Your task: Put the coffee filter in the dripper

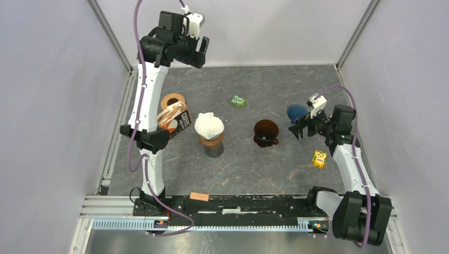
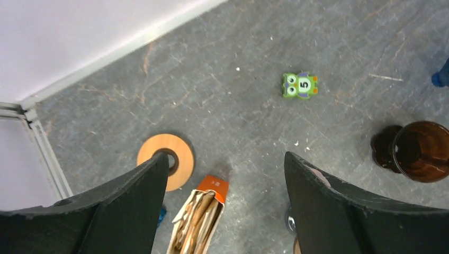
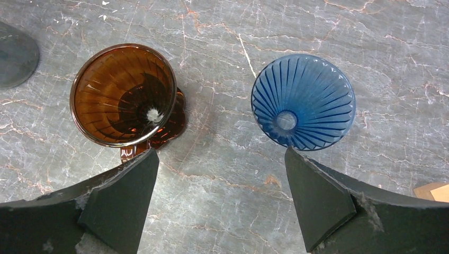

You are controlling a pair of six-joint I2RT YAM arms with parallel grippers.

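In the top view a white coffee filter [image 1: 209,124] sits opened out above the wooden collar [image 1: 210,142] of a glass vessel [image 1: 214,151]. Whether a dripper lies under it cannot be told. Right of it stands an empty brown dripper [image 1: 266,130], and farther right a blue ribbed dripper [image 1: 296,111]. My left gripper [image 1: 200,52] is raised near the back wall, open and empty, away from the filter. Low beside the blue dripper is my right gripper [image 1: 296,130]. It is open, with bare table between its fingers in the right wrist view.
A coffee filter box [image 1: 176,120] and a wooden ring [image 1: 172,99] lie on the left under the left arm. One green owl toy [image 1: 238,100] is at the back middle, a yellow one [image 1: 319,159] by the right arm. The front centre of the table is bare.
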